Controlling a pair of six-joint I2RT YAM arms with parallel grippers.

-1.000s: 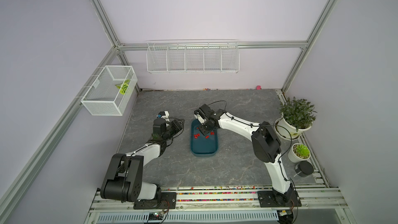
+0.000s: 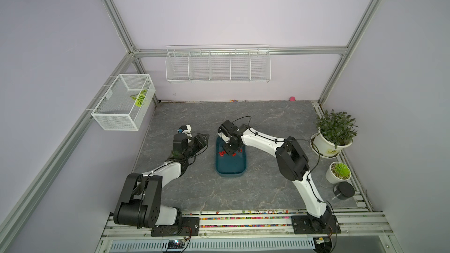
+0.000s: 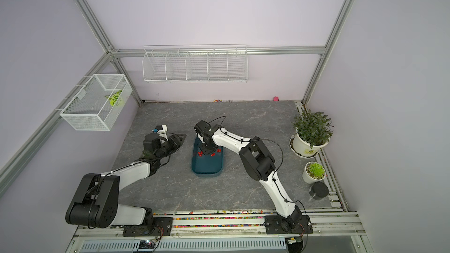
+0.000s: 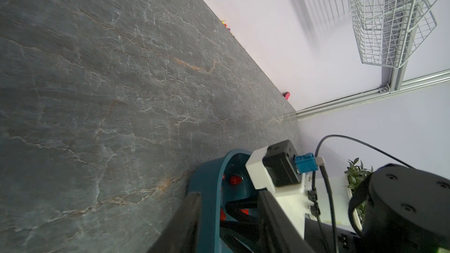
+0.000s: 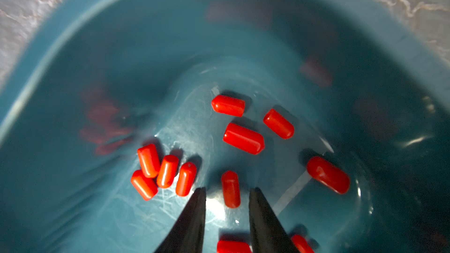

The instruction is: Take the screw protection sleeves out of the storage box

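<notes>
In the right wrist view, several red sleeves lie scattered on the floor of the blue-green storage box [image 5: 412, 65]. My right gripper is inside the box, its fingers apart, with an upright-looking sleeve [image 5: 230, 189] showing in the gap between the tips; whether they touch it is not clear. A group of sleeves [image 5: 167, 171] lies just left of the fingers, and another sleeve [image 5: 328, 174] lies near the right wall. My left gripper is left of the box, its blurred fingers apart over nothing I can see held. From above, the right gripper hides the box's far part.
Grey marble tabletop [image 2: 196, 192] is bare around the box [image 2: 230, 174]. Two potted plants [image 2: 336, 133] and a dark cup [image 2: 343, 190] stand along the right edge. Wire baskets [image 2: 218, 65] hang on the back and left walls.
My right arm has shifted slightly left and lower over the box, its elbow swinging left. The left arm shows no movement.
</notes>
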